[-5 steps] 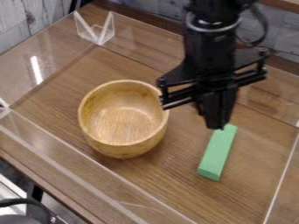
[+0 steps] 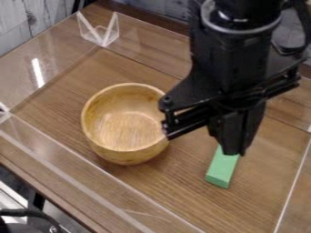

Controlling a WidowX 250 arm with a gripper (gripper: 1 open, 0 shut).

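My dark grey gripper [image 2: 216, 127] fills the upper right of the camera view, large and close to the camera, above the table between a wooden bowl [image 2: 109, 118] and a green block [image 2: 223, 170]. Its fingertips hang just above and left of the block's far end, which is partly hidden behind it. I cannot tell how far apart the fingers are or whether anything is between them. The bowl stands on the left, empty as far as it shows.
A clear plastic object [image 2: 100, 29] stands at the back left. The wooden table [image 2: 109, 191] is bare around the bowl and in front of the block. A dark cable lies at the lower left corner.
The gripper and arm have moved nearer the camera and grown larger in view, now covering more of the table and the block's far end. The bowl and block lie where they were.
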